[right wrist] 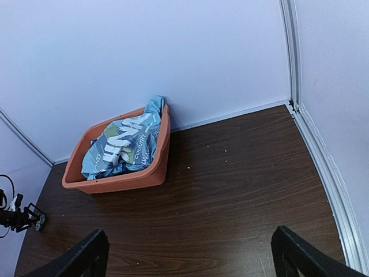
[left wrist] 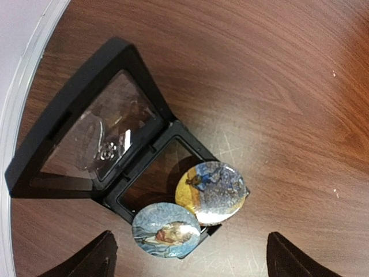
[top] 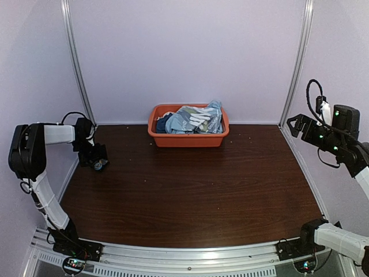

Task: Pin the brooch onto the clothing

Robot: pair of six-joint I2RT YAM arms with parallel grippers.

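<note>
Two round brooches lie overlapping the edge of an opened black case (left wrist: 190, 138) in the left wrist view. One brooch (left wrist: 210, 192) is yellow and blue; the other brooch (left wrist: 166, 229) is pale blue with a brownish middle. My left gripper is open, its fingers apart on either side of the brooches, with nothing gripped. From above, that arm covers most of the case. Blue printed clothing (top: 195, 119) lies bundled in an orange basket (top: 188, 140) at the back centre. High at the right side, far from everything, my right gripper stands open and empty.
The dark wooden table (top: 190, 190) is bare in the middle and on the right. Behind the basket rises a white wall (top: 190, 57). In the left wrist view, the case's raised lid (left wrist: 95, 115) stands up near the metal edge rail (left wrist: 20, 98).
</note>
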